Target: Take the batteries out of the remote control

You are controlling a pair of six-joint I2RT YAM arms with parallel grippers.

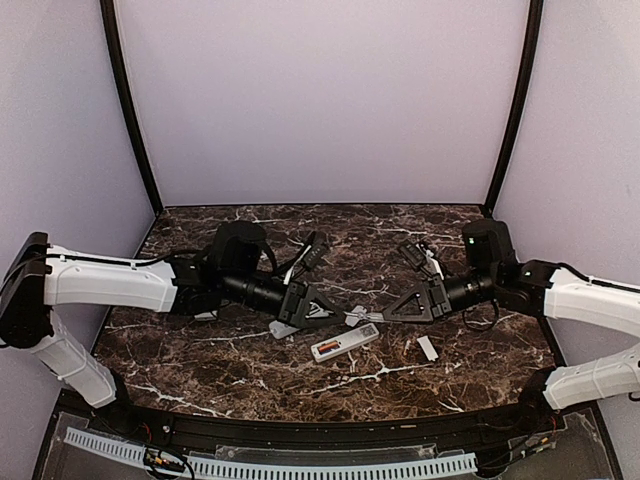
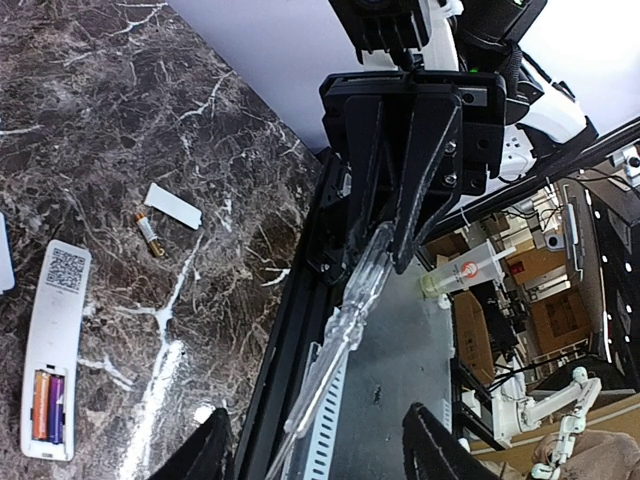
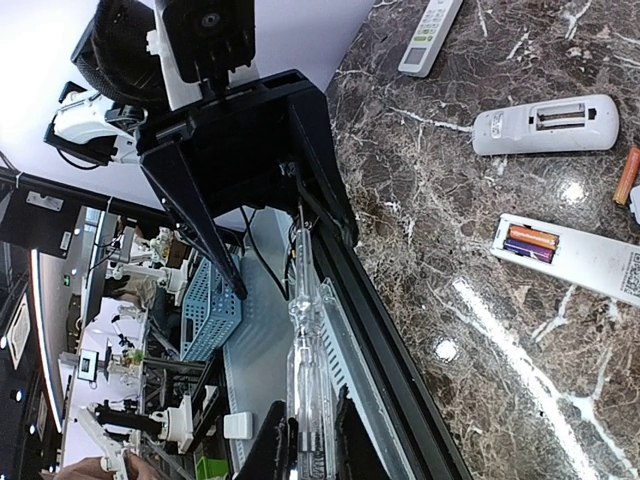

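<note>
A white remote (image 1: 345,342) lies back up with its compartment uncovered. Inside, an orange battery (image 3: 533,236) and a purple battery (image 3: 528,251) lie side by side. My right gripper is shut on the handle of a clear screwdriver (image 3: 306,350), held above the table. The screwdriver's thin shaft points at my left gripper, whose fingers stand apart around its tip end. In the top view the two grippers face each other just behind the remote, with the screwdriver spanning the gap.
Another white remote (image 3: 545,125) has an empty compartment. A third remote (image 3: 430,35) lies farther off. Loose on the table are an orange battery (image 3: 627,175), a small battery (image 2: 150,233) and a white cover (image 2: 173,205). The table's front is clear.
</note>
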